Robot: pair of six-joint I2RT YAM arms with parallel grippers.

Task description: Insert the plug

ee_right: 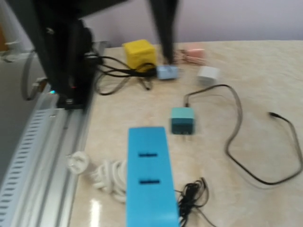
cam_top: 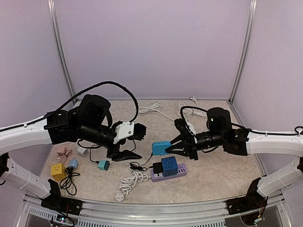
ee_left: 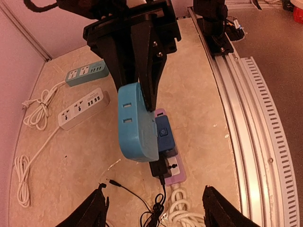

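A bright blue block-shaped plug adapter (cam_top: 161,148) with two slots in its face is held above the table. My right gripper (cam_top: 169,148) is shut on it; the left wrist view shows the right fingers (ee_left: 150,71) clasping the adapter (ee_left: 136,124). To its left, my left gripper (cam_top: 137,147) stands open with empty space between its fingers, apart from the adapter. Below lies a lilac power strip (cam_top: 180,173) carrying a dark blue cube (cam_top: 169,166) and a black plug (cam_top: 157,168). Any prongs on the held adapter are hidden.
White coiled cord (cam_top: 130,182) lies left of the strip. Farther left are a teal charger (cam_top: 103,164), a yellow cube (cam_top: 58,171) and a light-blue plug (cam_top: 73,163). White strip (ee_left: 84,109) and grey-green strip (ee_left: 87,73) lie beyond. Table right of the lilac strip is clear.
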